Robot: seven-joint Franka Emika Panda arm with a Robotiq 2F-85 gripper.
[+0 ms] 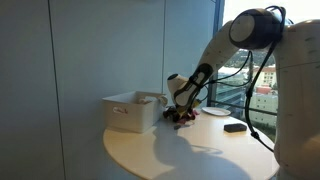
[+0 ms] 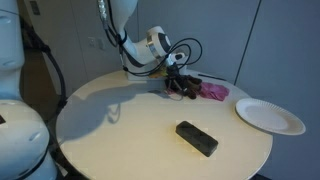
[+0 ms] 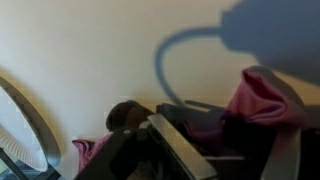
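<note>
At the back of the table, my gripper (image 2: 176, 88) points down over a small pile. A pink cloth (image 2: 213, 91) and a dark brown item (image 2: 194, 83) lie there, close to the fingertips. In the wrist view, the two fingers of my gripper stand apart, with dark material and part of the pink cloth (image 3: 262, 103) in and above the gap. The brown item (image 3: 128, 115) is outside the left finger (image 3: 180, 150). Shadow hides how firmly anything touches the pads.
A white box (image 1: 128, 114) stands left of the pile, its inside mostly hidden. A black block (image 2: 197, 138) lies near the table's front, and a white plate (image 2: 270, 116) rests by the edge. Bare white table (image 2: 120, 130) spreads between them.
</note>
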